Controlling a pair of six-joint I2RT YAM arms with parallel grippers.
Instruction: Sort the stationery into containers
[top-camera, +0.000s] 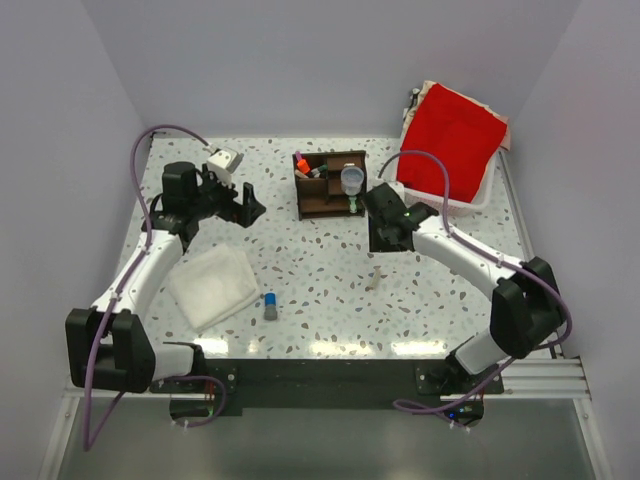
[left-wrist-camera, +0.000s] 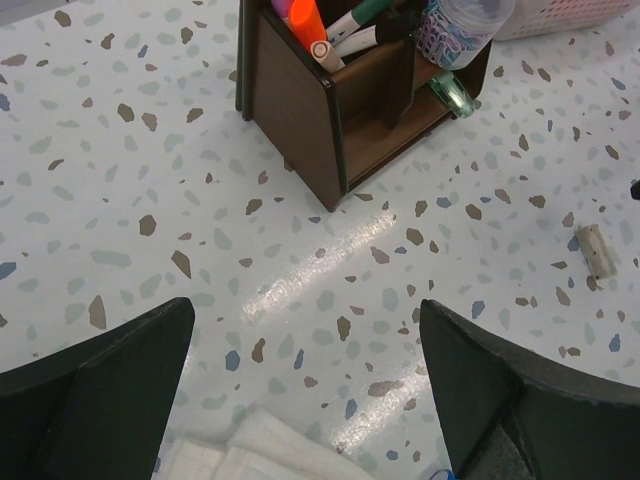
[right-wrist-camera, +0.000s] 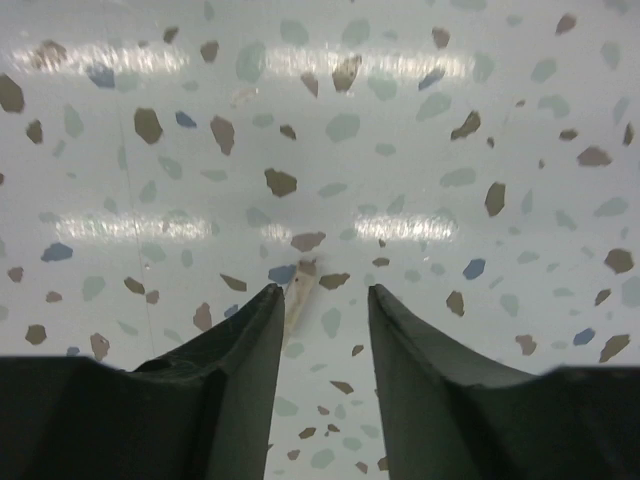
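A brown wooden organizer (top-camera: 312, 207) stands at the back of the table, holding pens and markers (left-wrist-camera: 350, 35), a clear tub (top-camera: 352, 180) of small items and a green piece (left-wrist-camera: 453, 94). A small pale stick-like item (top-camera: 375, 278) lies on the table's right half. Just behind it in the top view hangs my right gripper (top-camera: 390, 246), part open and empty; its left finger (right-wrist-camera: 262, 345) partly overlaps the pale item in the right wrist view. My left gripper is wide open, left of the organizer, nothing between its fingers. A blue-capped grey tube (top-camera: 270, 306) lies front left of centre.
A folded white cloth (top-camera: 213, 287) lies at the left, beside the tube. At the back right, a white basket (top-camera: 466, 207) holds a red cloth (top-camera: 452, 142). The table's middle and front right are clear.
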